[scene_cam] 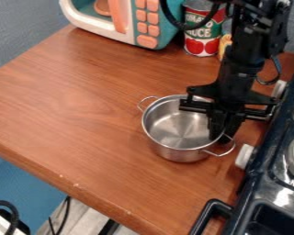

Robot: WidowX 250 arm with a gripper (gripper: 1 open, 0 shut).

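Note:
A steel pot [172, 133] with two wire handles sits on the wooden counter toward the middle right. My black gripper [219, 130] reaches down from the upper right over the pot's right part, its fingertips low at or just inside the rim near the right handle. Whether it is open or shut, and whether anything is between the fingers, is hidden by its dark body.
A toy stove [276, 184] with knobs runs along the right edge. A teal toy microwave [125, 18] and a red can [201, 37] stand at the back. The counter [76, 110] is clear on the left, ending at a lower-left edge.

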